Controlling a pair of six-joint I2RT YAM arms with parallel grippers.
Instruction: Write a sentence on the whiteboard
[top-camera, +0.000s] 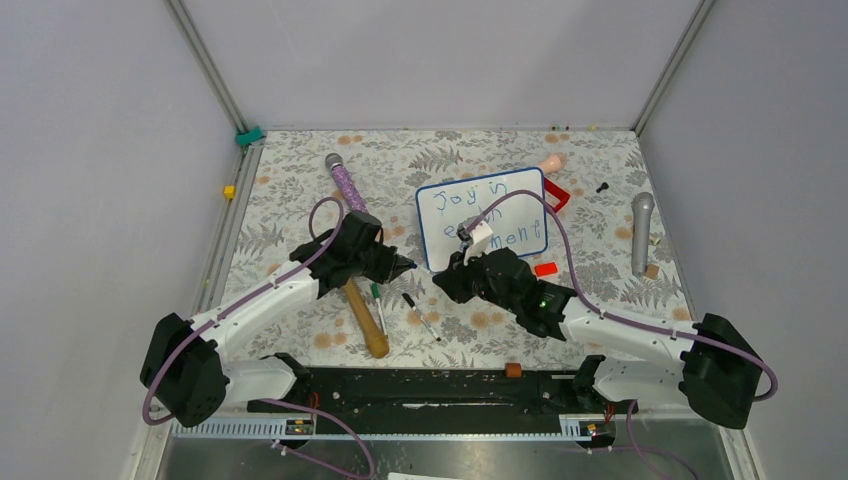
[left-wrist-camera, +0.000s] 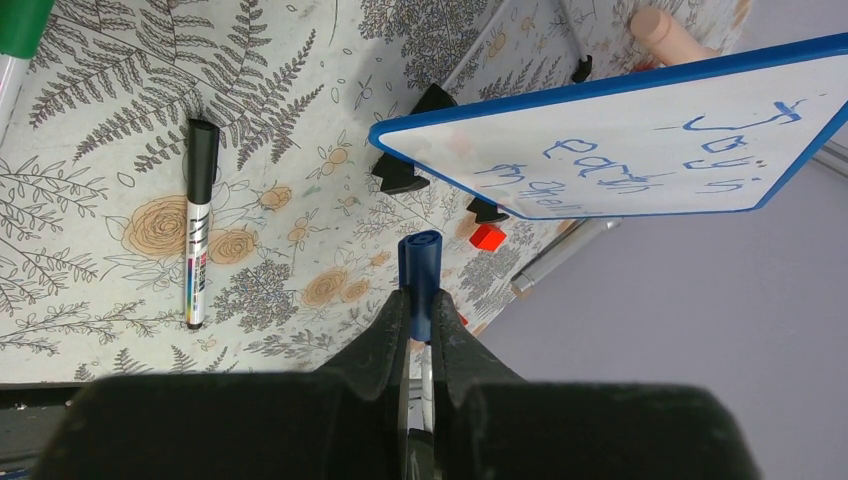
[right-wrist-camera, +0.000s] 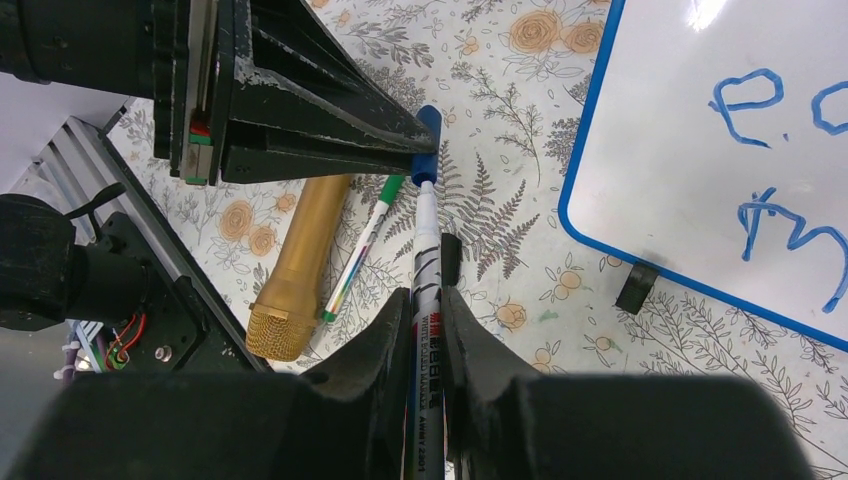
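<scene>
My left gripper is shut on a blue marker cap (left-wrist-camera: 420, 262). My right gripper is shut on a white marker (right-wrist-camera: 427, 262) whose top end meets the cap (right-wrist-camera: 427, 150) held by the left fingers; how far it sits inside cannot be told. In the top view, both grippers come close together in front of the whiteboard's lower left corner. Blue handwriting covers the whiteboard (top-camera: 433, 232); "joy in" reads on its upper line, while the right arm and its cable hide parts of the lines below.
A black-capped marker (top-camera: 421, 316), a green-capped marker (top-camera: 379, 308) and a gold microphone (top-camera: 368, 322) lie at the front. A purple microphone (top-camera: 345, 186) and a grey one (top-camera: 642, 232) lie farther out. Red blocks (top-camera: 545, 269) sit by the board. Right of the board, a grey microphone and several small things lie on the table.
</scene>
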